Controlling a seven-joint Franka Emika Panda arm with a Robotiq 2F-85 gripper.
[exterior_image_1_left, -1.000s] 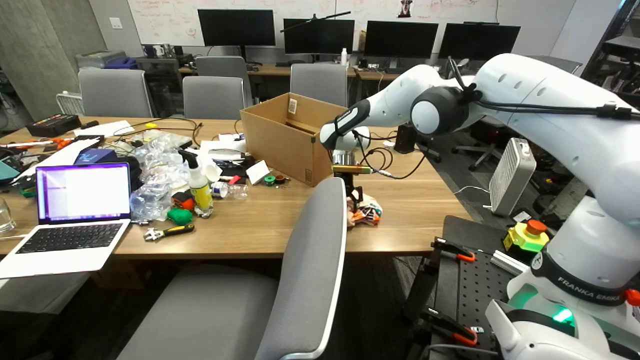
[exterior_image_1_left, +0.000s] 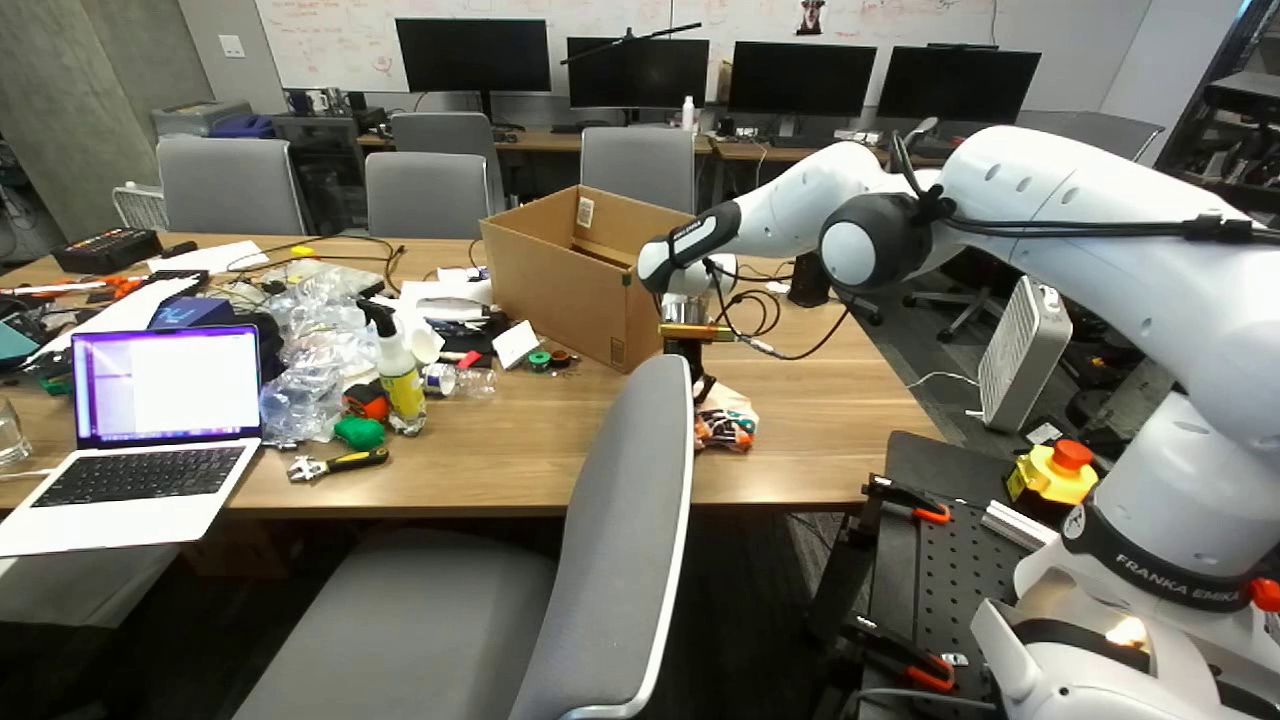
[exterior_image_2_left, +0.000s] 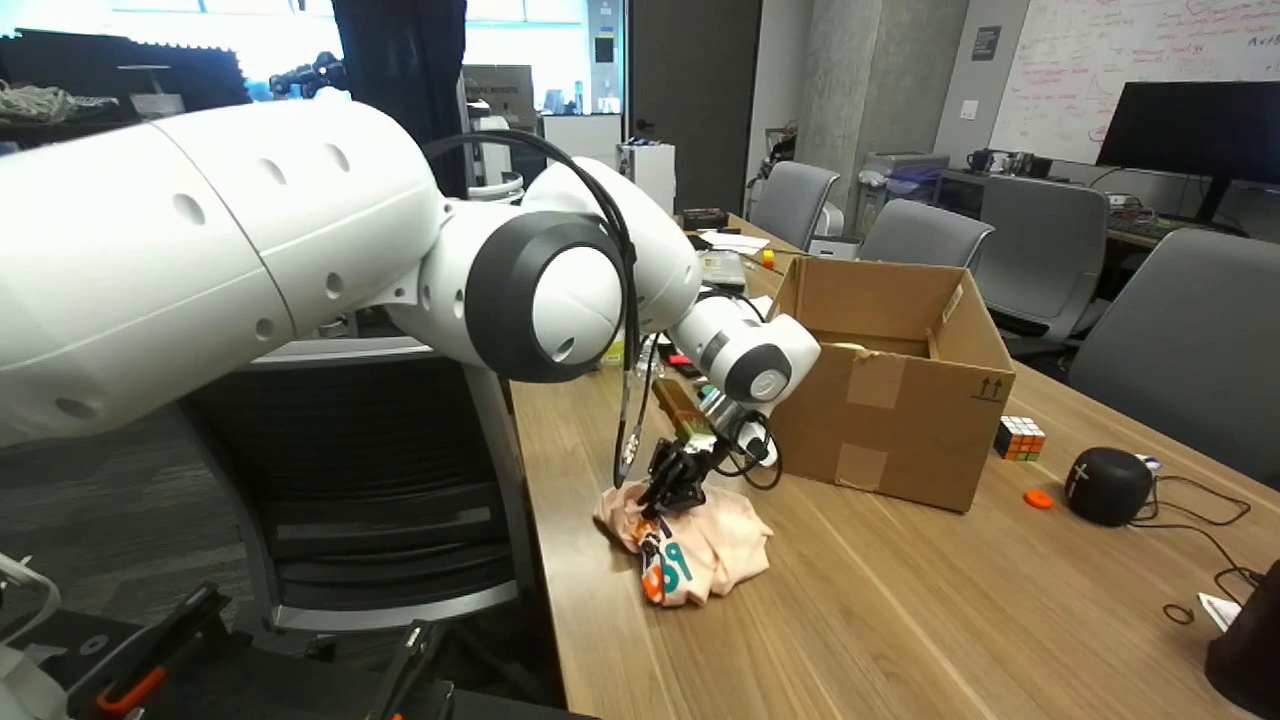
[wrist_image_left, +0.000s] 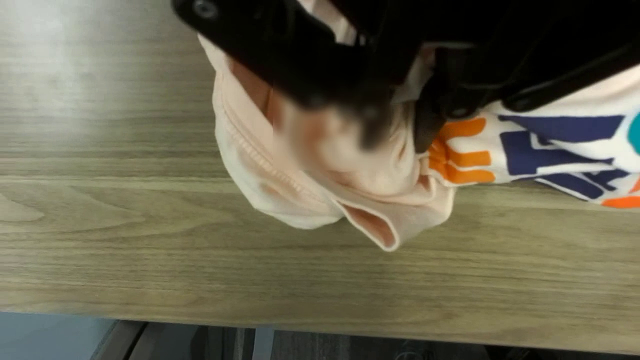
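Observation:
A crumpled pale pink cloth (exterior_image_2_left: 726, 546) with orange, teal and dark blue print lies near the table's edge. My gripper (exterior_image_2_left: 650, 510) points down into it. In the wrist view the gripper stands part open, its dark fingertips some way apart, with folds of the cloth (wrist_image_left: 384, 210) between and around them. No firm hold on the fabric can be made out. Exterior view 1 shows only part of the cloth (exterior_image_1_left: 727, 430), since the chair back covers the rest and some of the gripper (exterior_image_1_left: 702, 394).
A cardboard box (exterior_image_2_left: 888, 408), its top open, stands behind the cloth. A Rubik's cube (exterior_image_2_left: 1020, 439) and a black speaker (exterior_image_2_left: 1106, 486) are beyond it. A grey chair (exterior_image_1_left: 618, 540) blocks the table's front. Clutter fills the left half; bare tabletop (exterior_image_1_left: 828, 420) lies right of the cloth.
The gripper's fingers have drawn closer together at the cloth. The cloth's visible part has shifted a little. The light at the arm's base has gone from green to whitish.

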